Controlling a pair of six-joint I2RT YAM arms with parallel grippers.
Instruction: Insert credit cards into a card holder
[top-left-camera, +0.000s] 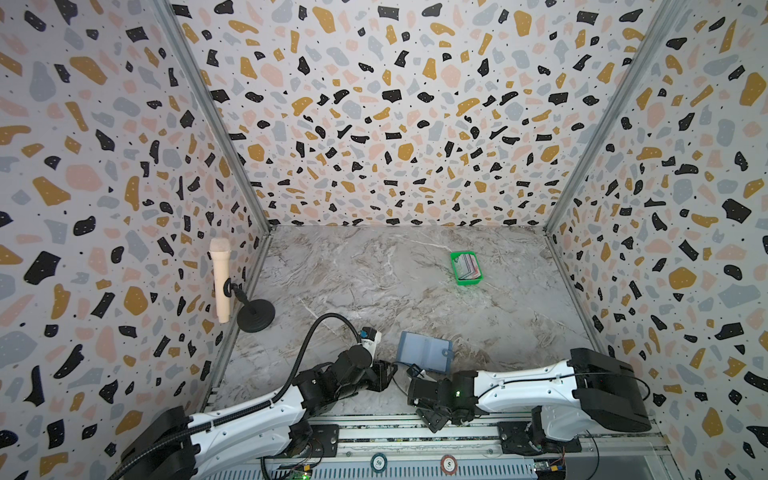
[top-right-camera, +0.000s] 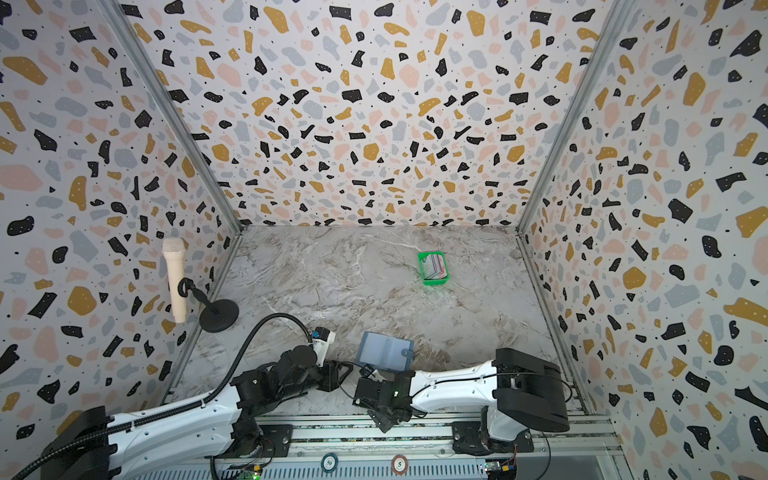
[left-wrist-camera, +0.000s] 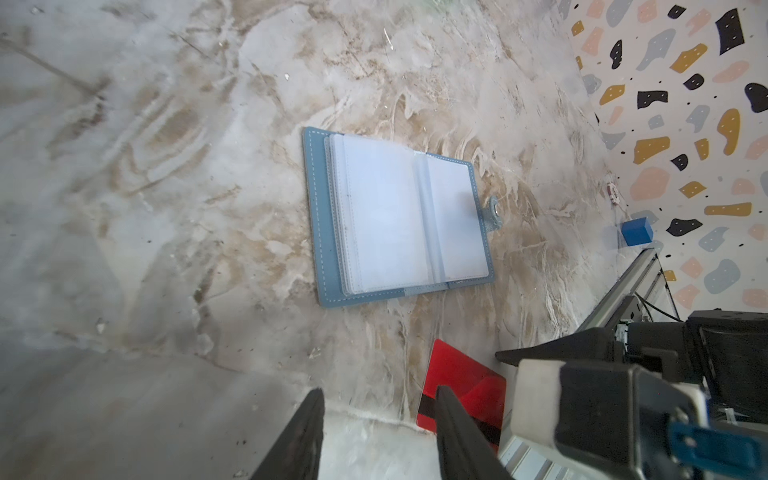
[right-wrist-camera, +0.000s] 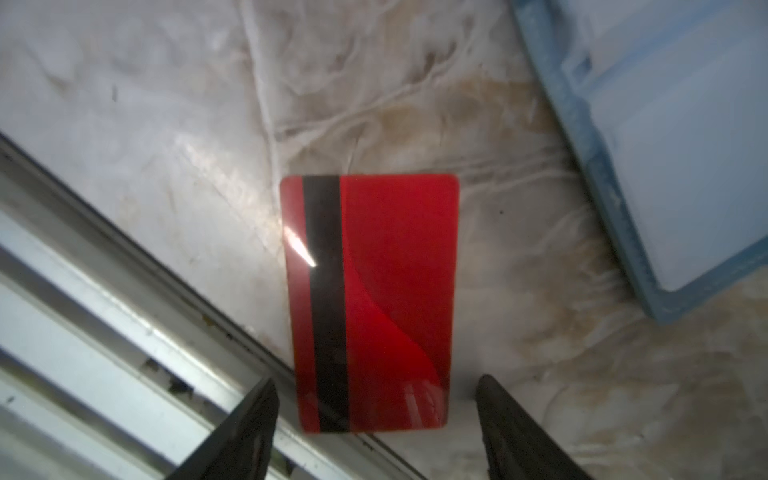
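Note:
A red card with a black stripe lies flat near the table's front edge, partly over the metal rail. My right gripper is open above it, one finger to each side of the card's near end, nothing held. The same red card shows in the left wrist view beside my right arm. The blue card holder lies spread open with clear, empty-looking sleeves, just beyond the card. My left gripper stands open and empty over the table to the left of the card.
A green basket of several cards stands at the back right. A black round stand is at the left edge. The metal rail borders the front. The table's middle is clear.

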